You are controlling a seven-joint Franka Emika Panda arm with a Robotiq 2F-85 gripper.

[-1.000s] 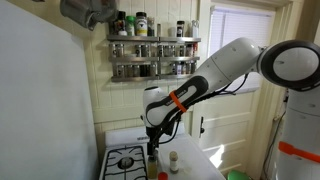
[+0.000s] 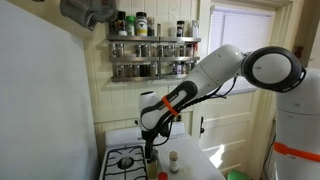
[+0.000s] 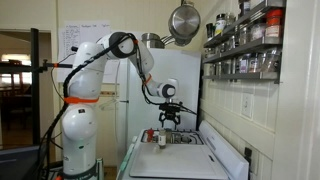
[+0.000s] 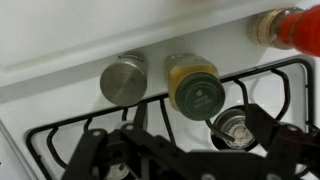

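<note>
A jar with a dark green lid (image 4: 200, 96) stands upright in the middle of the wrist view, its body yellowish. My gripper is open, a dark finger (image 4: 148, 155) showing to the lower left of this jar and the other to its lower right. To the left is a container with a silver top (image 4: 124, 80). In exterior view 1 the gripper (image 2: 151, 140) points down by the stove's right side, near several small jars. Whether the fingers touch anything cannot be made out.
Black grates of the stove (image 2: 124, 160) lie to the left. A red-topped item (image 4: 304, 31) and another jar (image 4: 268, 27) are at the wrist view's upper right. Shelves of jars (image 2: 152, 50) hang on the back wall. White counter (image 2: 200, 168) is clear to the right.
In exterior view 1 the arm has moved to the left and the gripper has shifted slightly left. The jars on the counter look unmoved.
</note>
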